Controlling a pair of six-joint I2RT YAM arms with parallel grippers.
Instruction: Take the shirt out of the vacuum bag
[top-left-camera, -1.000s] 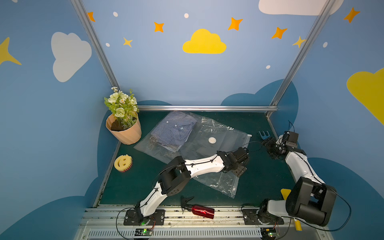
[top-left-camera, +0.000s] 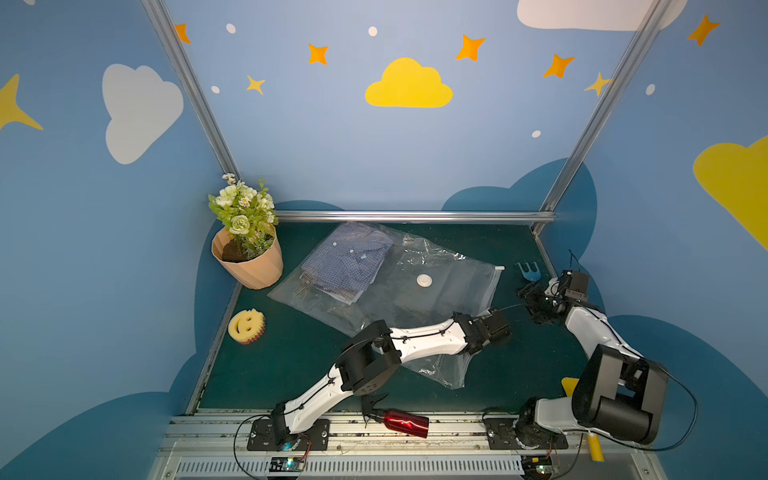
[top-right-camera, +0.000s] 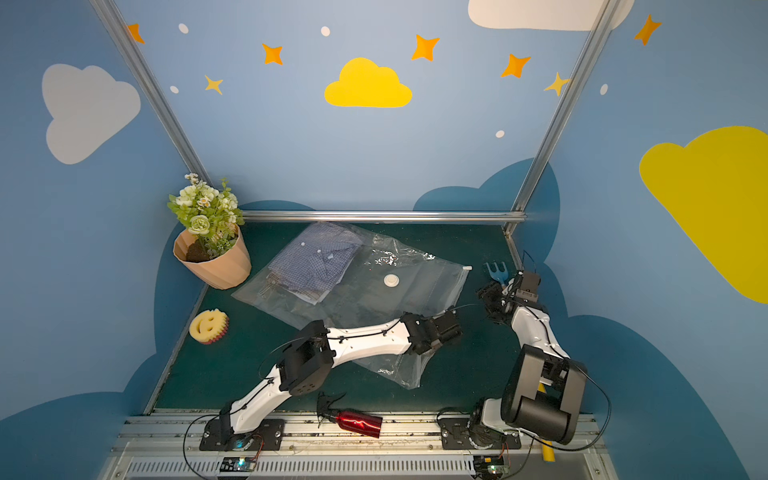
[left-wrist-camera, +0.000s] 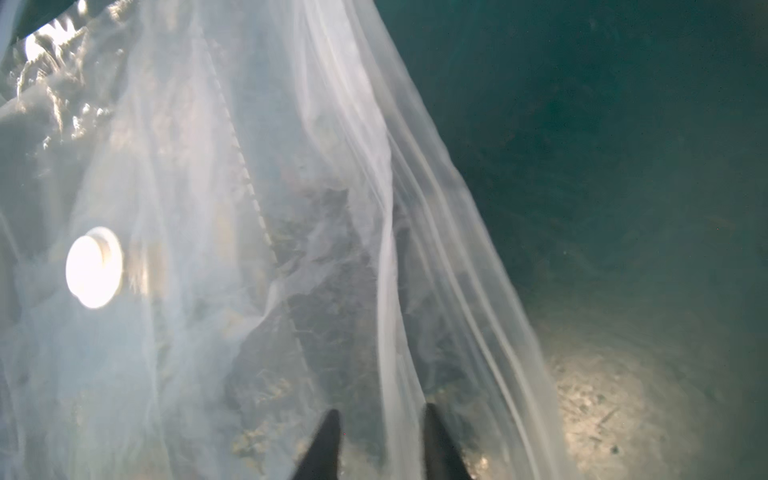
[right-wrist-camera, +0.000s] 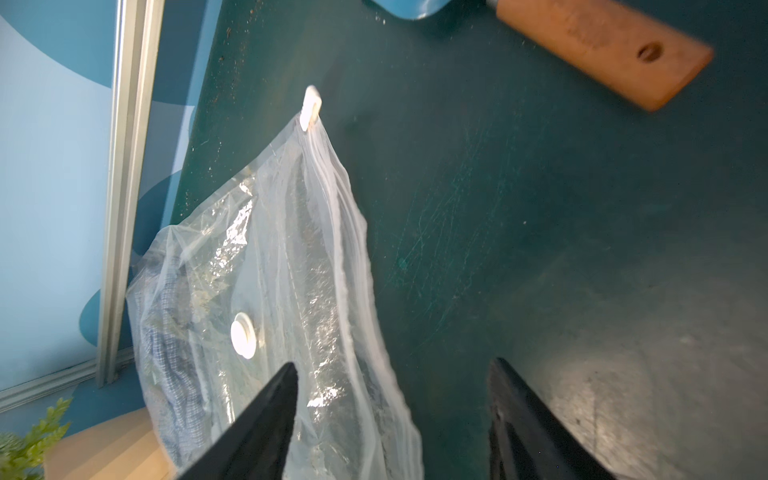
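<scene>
The blue checked shirt (top-left-camera: 348, 260) lies folded inside the clear vacuum bag (top-left-camera: 400, 308) at the table's back left. Beside the bag's opening edge on the right, my left gripper is part open. A whitish fold of the bag's edge (left-wrist-camera: 385, 296) runs between its fingertips; the left wrist view does not show them pressed against it. My right gripper is open and empty near the right side, apart from the bag. The bag's white slider (right-wrist-camera: 310, 108) sits at the far corner, and its round white valve (top-left-camera: 424, 281) faces up.
A flower pot (top-left-camera: 249, 264) stands at the back left, with a smiley block (top-left-camera: 246, 326) in front of it. Close to my right gripper lies a blue fork tool (top-left-camera: 529, 272) with a wooden handle (right-wrist-camera: 604, 44). A red bottle (top-left-camera: 405, 422) lies at the front edge.
My left gripper has swung slightly right. The bag's front right corner has shifted a little left and back. My right gripper has moved slightly left.
</scene>
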